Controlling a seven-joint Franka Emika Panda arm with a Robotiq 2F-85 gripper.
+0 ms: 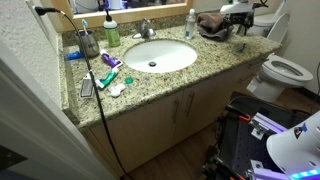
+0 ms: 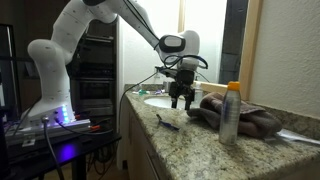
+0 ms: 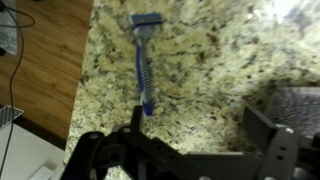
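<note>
In the wrist view a razor (image 3: 145, 75) with a blue-grey handle lies flat on the speckled counter, its head pointing away from my gripper. The fingers stand wide apart, with only bare counter seen between them. The handle's near end comes close to the left finger (image 3: 133, 128). Exterior view 2 has the gripper (image 2: 181, 102) hanging over the counter, just above and behind the razor (image 2: 168, 122). A dark grey-brown towel (image 2: 240, 116) is bunched beside it, and in the wrist view the towel (image 3: 297, 108) lies near the right finger.
A silver can with an orange cap (image 2: 230, 112) stands in front of the towel. Farther along the counter are the sink (image 1: 160, 56), a green soap bottle (image 1: 112, 34), a cup (image 1: 88, 43) and several small items at the left. Beyond the counter's end is a toilet (image 1: 285, 70).
</note>
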